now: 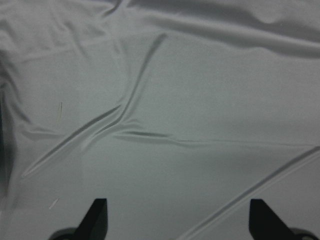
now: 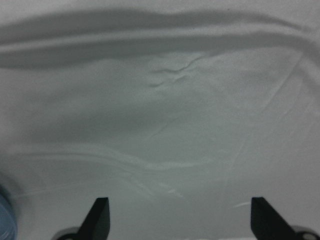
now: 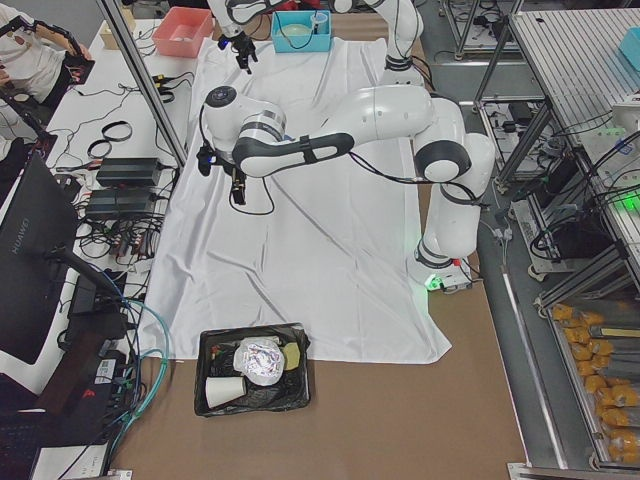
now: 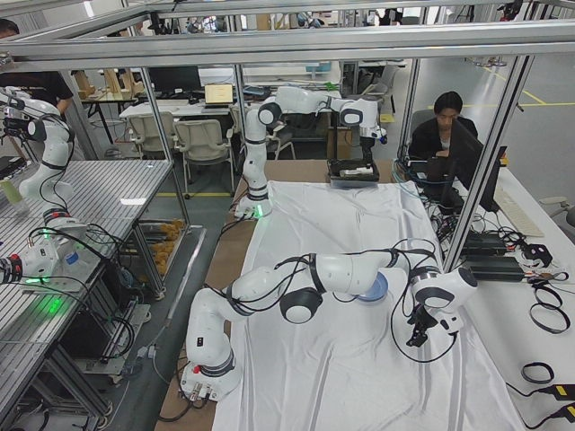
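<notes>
In the camera left view, my left gripper [image 3: 238, 190] hangs over the white cloth [image 3: 320, 280], and my right gripper [image 3: 243, 58] is at the far end. Both wrist views show open fingers, with only creased cloth below and nothing between them. A blue round object [image 2: 6, 217] lies at the lower-left edge of the right wrist view. The camera right view shows a blue plate-like object [image 4: 372, 292] on the cloth, partly behind the nearer arm.
A black-lined bin [image 3: 250, 398] holds foil, a white cup and other items. A teal bin [image 3: 302, 40] and red bin [image 3: 181, 35] stand at the back. A monitor [image 3: 35, 270] and cables crowd the side. Much of the cloth is bare.
</notes>
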